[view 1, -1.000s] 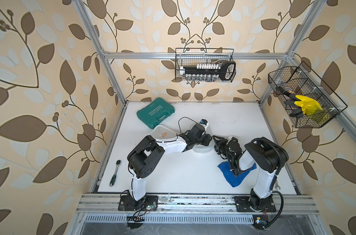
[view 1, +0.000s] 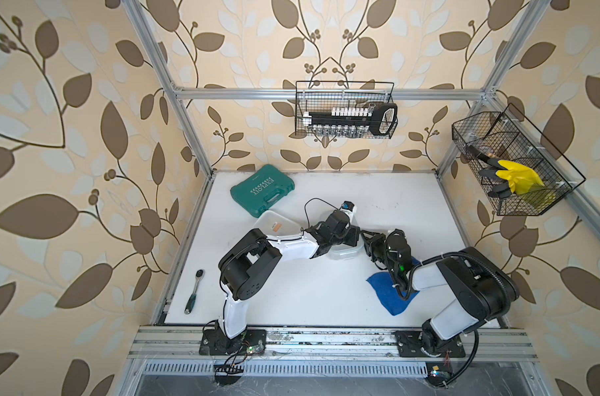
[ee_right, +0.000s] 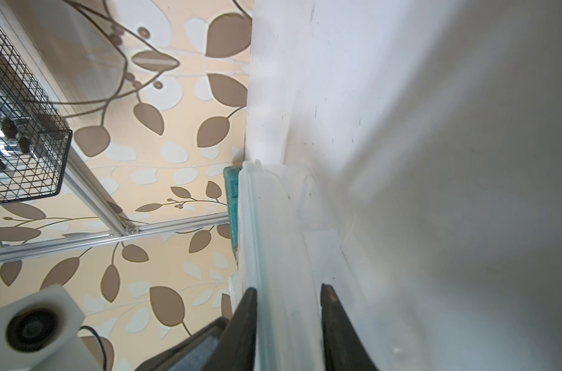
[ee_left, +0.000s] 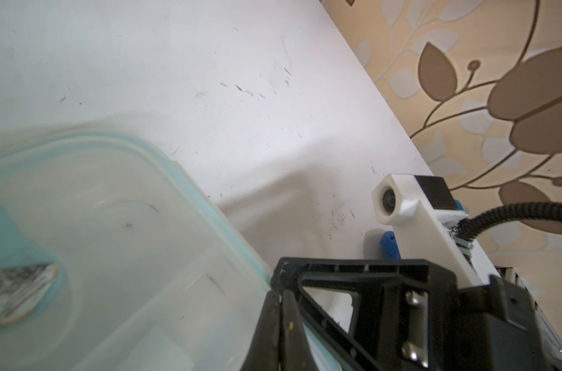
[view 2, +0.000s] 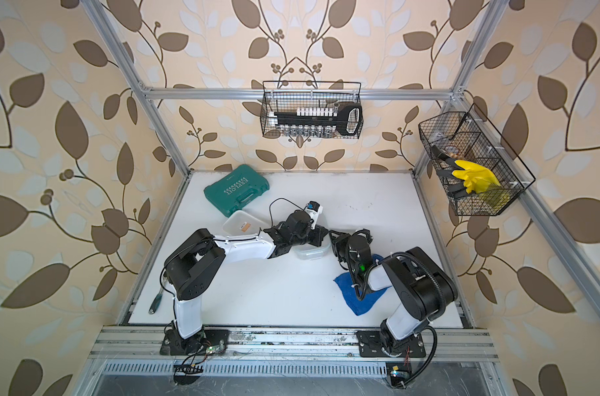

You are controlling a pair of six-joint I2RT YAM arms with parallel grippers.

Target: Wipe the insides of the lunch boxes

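Note:
A clear lunch box point(view 1: 342, 253) sits mid-table, partly under my left arm. A second lunch box point(view 1: 268, 220) stands left of it, partly hidden by the same arm. My left gripper is shut at the pale-blue rim of the middle box point(ee_left: 188, 179), nothing visible between its fingers. At that box's right end is my right gripper, its fingers apart on either side of the box wall point(ee_right: 277, 228); contact cannot be told. A blue cloth point(view 1: 391, 295) lies flat on the table below the right wrist.
A green case point(view 1: 263, 189) lies at the back left, and a dark-handled tool point(view 1: 193, 291) near the left edge. Wire baskets point(view 1: 344, 109) hang on the back and right walls. The table is clear at the back right and front middle.
My right elbow has swung outward to the right and down, while its gripper stays by the box's right end. The left gripper has shifted slightly right. Its fingers have just closed at the middle lunch box's rim and missed it.

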